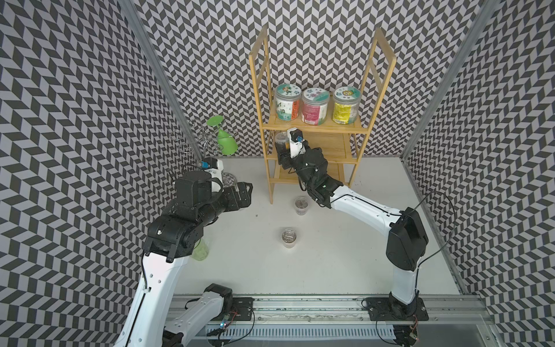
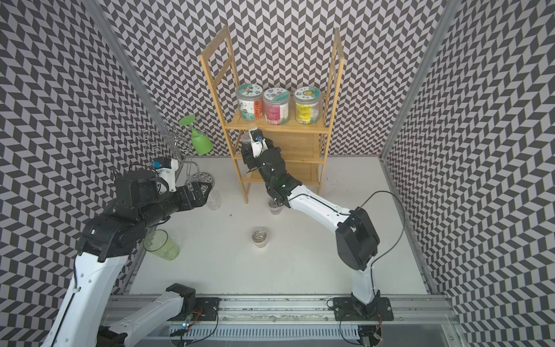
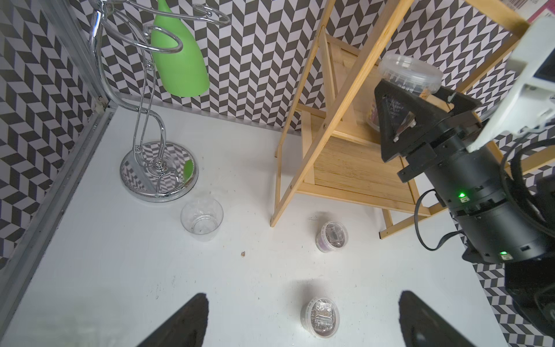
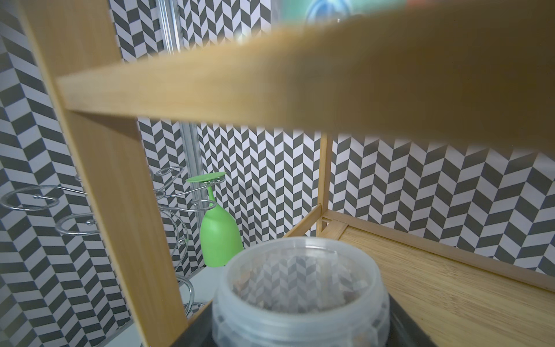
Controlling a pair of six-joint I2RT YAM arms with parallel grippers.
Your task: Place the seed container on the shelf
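The clear seed container point(image 3: 407, 72) with a translucent lid sits at the left end of the middle shelf point(image 4: 451, 289) of the wooden rack, inside its left post. My right gripper is around it; whether its fingers press on it I cannot tell, as the container point(image 4: 297, 300) hides most of them in the right wrist view. My left gripper hangs open over the table on the left, nothing between its fingers.
Three labelled jars point(image 1: 315, 107) stand on the top shelf. A chrome rack with a green glass point(image 3: 179, 63) is at the left. Two small cups point(image 3: 330, 236), a clear glass point(image 3: 201, 217) and a green glass point(image 2: 162, 245) stand on the table.
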